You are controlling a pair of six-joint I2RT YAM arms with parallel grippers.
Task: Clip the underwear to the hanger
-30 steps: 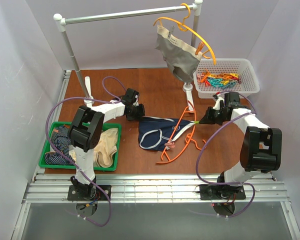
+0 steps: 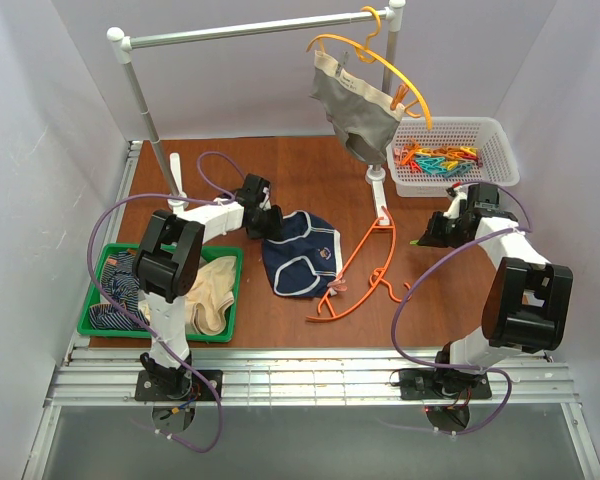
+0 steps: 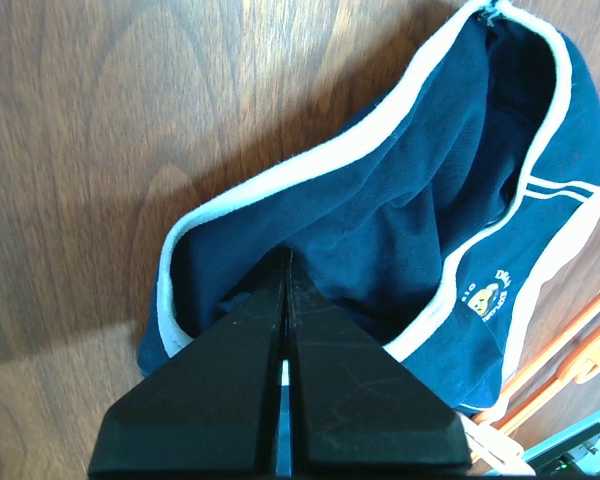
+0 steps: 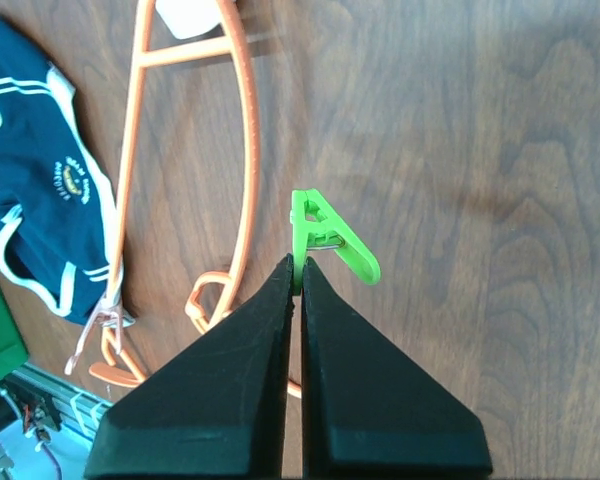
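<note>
Navy underwear (image 2: 302, 255) with white trim lies bunched on the table beside an orange hanger (image 2: 365, 290); a pink clip (image 2: 335, 287) is at its lower right edge, by the hanger. My left gripper (image 2: 272, 225) is shut, its tips down in the navy cloth (image 3: 400, 240); whether cloth is between them is unclear. My right gripper (image 2: 423, 243) is shut at the end of a green clip (image 4: 340, 240), held over bare table right of the hanger, apart from the underwear.
A green bin (image 2: 230, 325) of clothes is at front left. A white basket (image 2: 495, 150) of clips sits at back right. A rack (image 2: 260, 28) carries grey underwear (image 2: 355, 115) on a yellow hanger.
The right gripper moved right with the green clip, away from the underwear. The stretched cloth has slackened into a bunch. The left gripper shifted slightly left.
</note>
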